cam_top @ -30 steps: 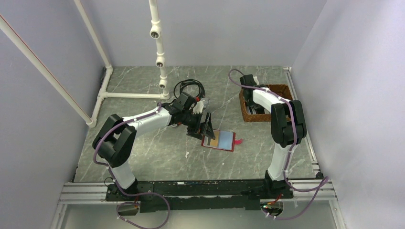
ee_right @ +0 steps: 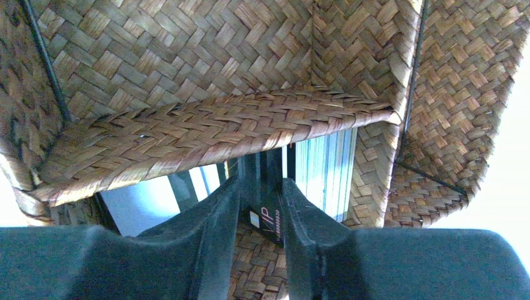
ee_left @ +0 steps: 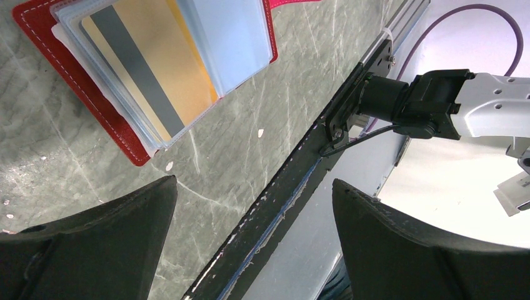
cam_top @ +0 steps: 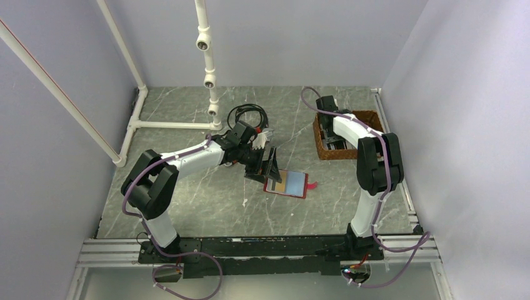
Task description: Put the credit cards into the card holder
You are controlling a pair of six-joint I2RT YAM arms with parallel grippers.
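The red card holder (cam_top: 302, 194) lies spread on the table, with clear sleeves and a gold card with a dark stripe (ee_left: 139, 69) in one of them. Just over its left end, my left gripper is wide open and empty. My right gripper reaches down into a woven basket (ee_right: 219, 139) on the right. Its fingers stand partly apart, and a black VIP card (ee_right: 265, 219) shows between and beyond them. Pale card edges (ee_right: 325, 169) stand stacked beside the right finger; a light blue card (ee_right: 144, 203) and others lie to the left.
The basket's woven rim and divider close in around my right fingers. A black coiled cable (cam_top: 250, 114) lies behind the left arm, and a pink tab (cam_top: 312, 185) sticks out from the holder's right side. Front table between the arms is clear.
Over the last second the right arm has shifted slightly to the right, its gripper staying in the basket. My left arm and the card holder have not moved.
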